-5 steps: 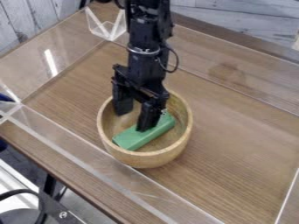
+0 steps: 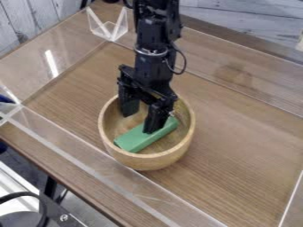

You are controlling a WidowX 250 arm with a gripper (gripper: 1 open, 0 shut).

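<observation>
A round wooden bowl (image 2: 151, 158) sits in the middle of the table. A green rectangular block (image 2: 142, 136) lies inside it. My gripper (image 2: 147, 111) reaches down from the top of the view into the bowl, over the block's upper end. Its dark fingers spread apart; whether they touch the block is hard to tell.
The wooden table (image 2: 236, 168) is clear to the right of the bowl. Whitish objects show at the left edge, and dark cables with a pale part lie at the lower left corner.
The arm and its fingers have shifted slightly within the bowl over the last second. The block and bowl look nearly unchanged.
</observation>
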